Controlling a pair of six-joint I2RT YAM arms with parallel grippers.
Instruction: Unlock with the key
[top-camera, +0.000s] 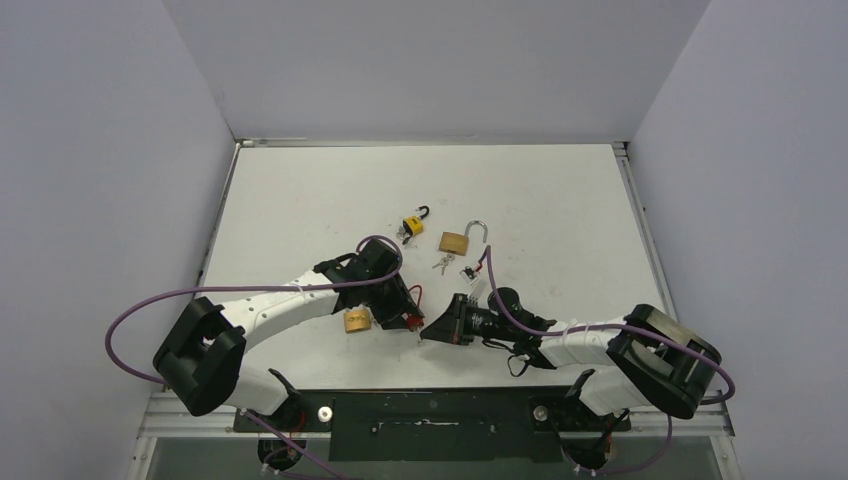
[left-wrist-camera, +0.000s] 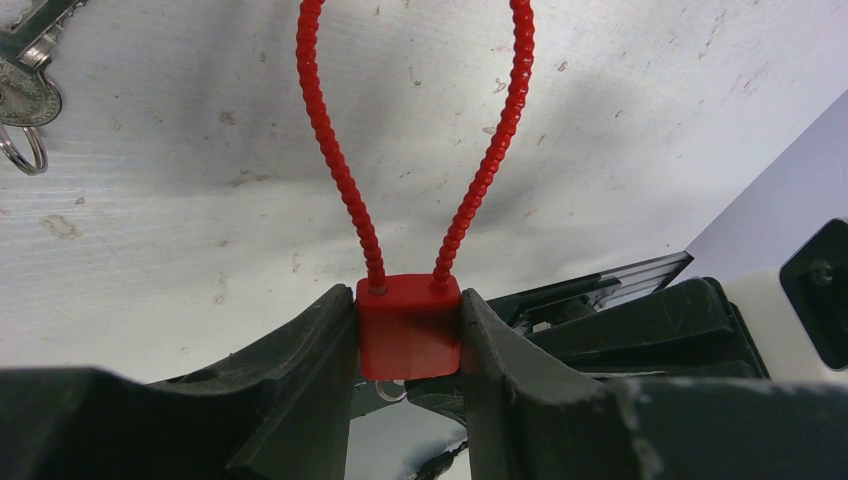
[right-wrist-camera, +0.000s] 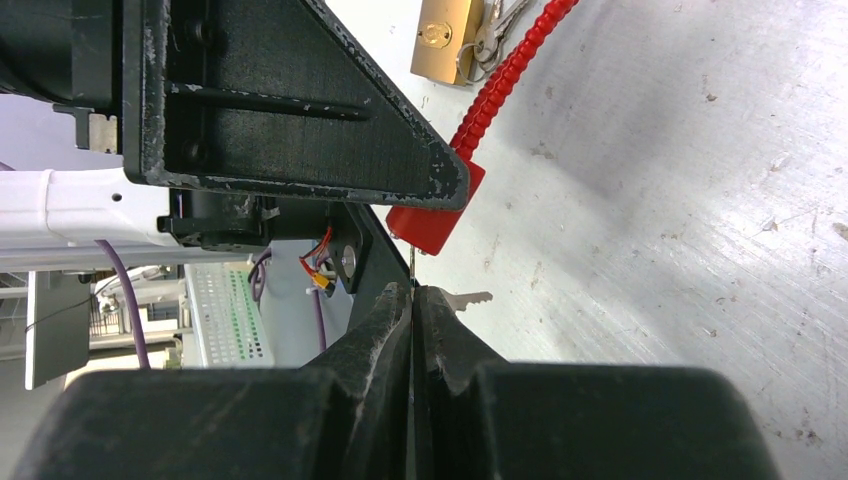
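Observation:
My left gripper (top-camera: 411, 320) is shut on the body of a red padlock (left-wrist-camera: 410, 345). Its red beaded shackle (left-wrist-camera: 335, 150) points away from the fingers, both legs meeting the body. Facing the lock's underside in the right wrist view, my right gripper is shut on a thin key (right-wrist-camera: 412, 266), seen edge-on. The key's tip reaches the bottom of the lock; whether it is inside the keyhole I cannot tell. A second, toothed key (right-wrist-camera: 470, 299) sticks out beside the right fingertips. A ring (left-wrist-camera: 390, 391) shows below the lock in the left wrist view.
A brass padlock (top-camera: 357, 320) with keys lies beside the left gripper. Farther back lie a yellow-black padlock (top-camera: 413, 226), an open brass padlock (top-camera: 454, 243), loose keys (top-camera: 444, 261) and a small lock (top-camera: 472, 272). The back of the white table (top-camera: 330, 185) is otherwise clear.

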